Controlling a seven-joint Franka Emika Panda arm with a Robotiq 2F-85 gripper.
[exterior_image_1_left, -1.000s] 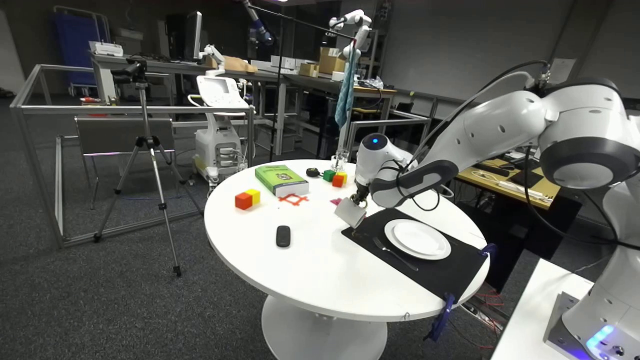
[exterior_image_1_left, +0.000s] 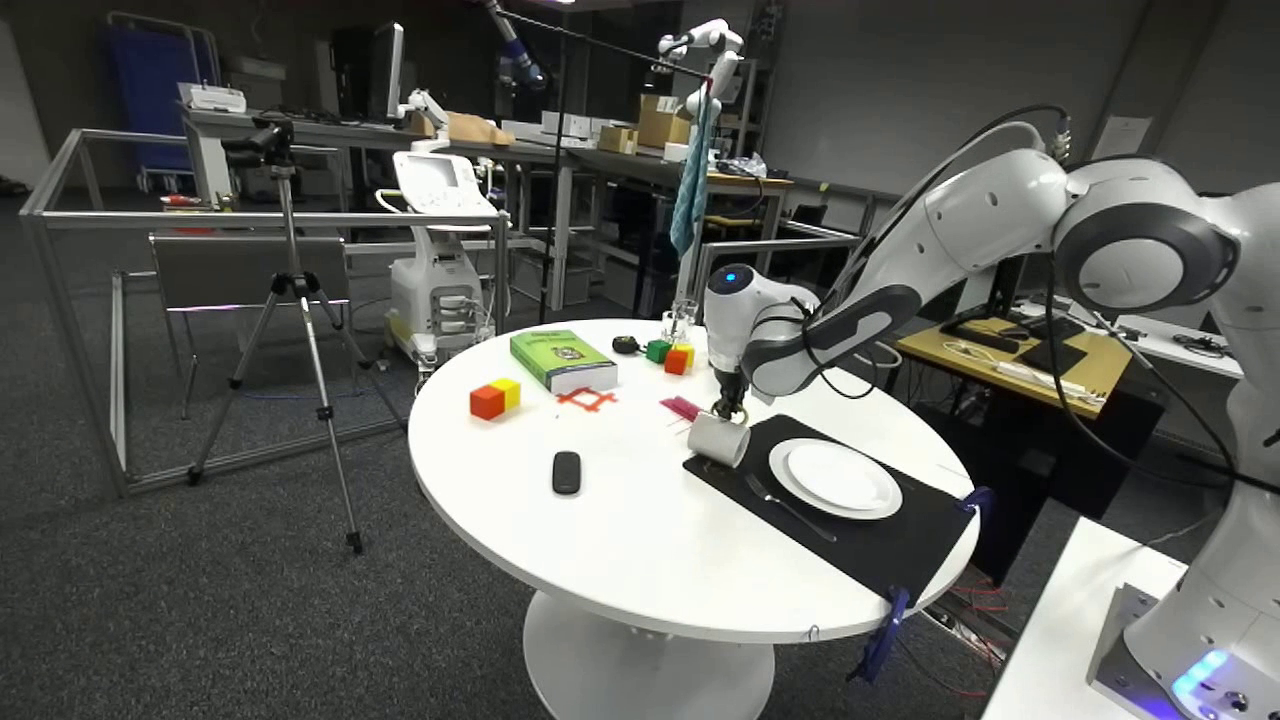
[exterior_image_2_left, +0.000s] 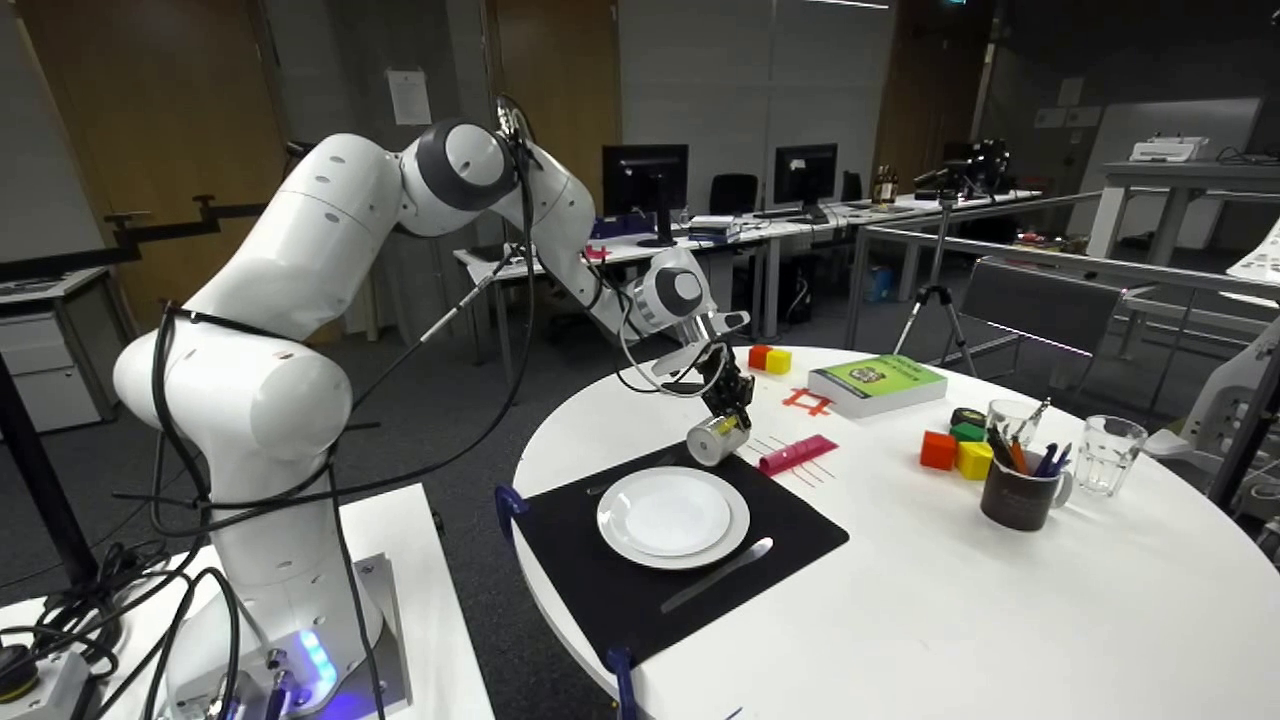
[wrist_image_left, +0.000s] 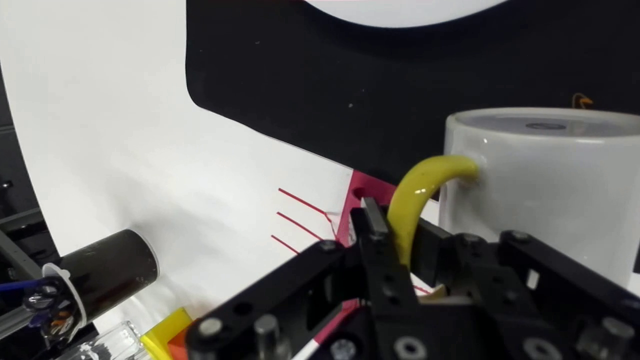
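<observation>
A white mug (wrist_image_left: 540, 198) with a yellow handle (wrist_image_left: 414, 192) is tipped on its side in both exterior views. My gripper is shut on the handle, one finger on each side of it. In exterior view 1 the mug (exterior_image_1_left: 720, 439) is at the far left corner of the black placemat (exterior_image_1_left: 888, 546); I cannot tell whether it touches the table. Exterior view 2 has the mug (exterior_image_2_left: 715, 440) just beyond the white plates (exterior_image_2_left: 672, 514), with the gripper (exterior_image_2_left: 734, 414) on its far side.
A pink-red packet (exterior_image_2_left: 798, 454) lies close to the mug. A dark pen cup (exterior_image_2_left: 1020, 494), glasses and coloured cubes stand on the other side of the table. A green book (exterior_image_1_left: 564, 360) and black mouse (exterior_image_1_left: 566, 472) lie farther off, with bare tabletop between.
The mug has turned with my gripper, from tilted downward to lying nearly level, and shifted slightly right in exterior view 1. The arm's elbow has moved left.
</observation>
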